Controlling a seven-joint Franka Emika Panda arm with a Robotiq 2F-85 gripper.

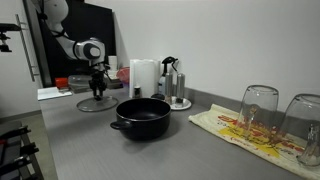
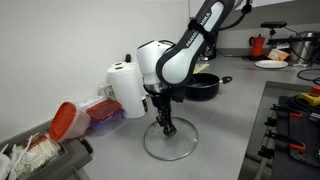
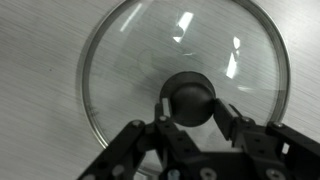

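A round glass lid with a metal rim and a dark knob lies flat on the grey table. My gripper is low over the lid's middle, its fingertips spread on either side of the knob. Whether the pads press on the knob is not clear. In the second exterior view, the gripper points down at the knob and largely hides it. The lid still rests on the tabletop. Apart from it stands a black pot, uncovered, with side handles.
Beside the lid are a white paper roll and tilted red tubs. Metal shakers stand behind the pot. Two upturned glasses sit on a patterned cloth. The table's front is clear.
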